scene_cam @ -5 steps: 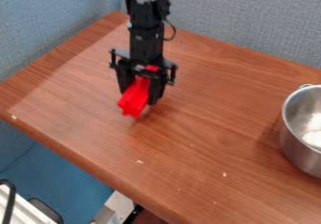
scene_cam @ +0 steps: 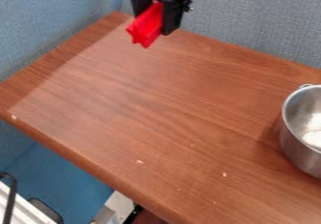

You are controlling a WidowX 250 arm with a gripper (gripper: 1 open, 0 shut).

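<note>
My black gripper (scene_cam: 160, 5) is at the top centre of the view, raised over the back of the wooden table (scene_cam: 138, 115), shut on a bright red object (scene_cam: 146, 26) that hangs tilted below its fingers. The exact shape of the red object is hard to tell at this size.
A steel pot (scene_cam: 301, 143) with something white inside stands at the right edge of the table. The middle and left of the table are bare. Blue-grey padded walls (scene_cam: 251, 22) line the back and left.
My gripper and the red object have moved up and toward the back of the table, away from the middle where they were a second ago.
</note>
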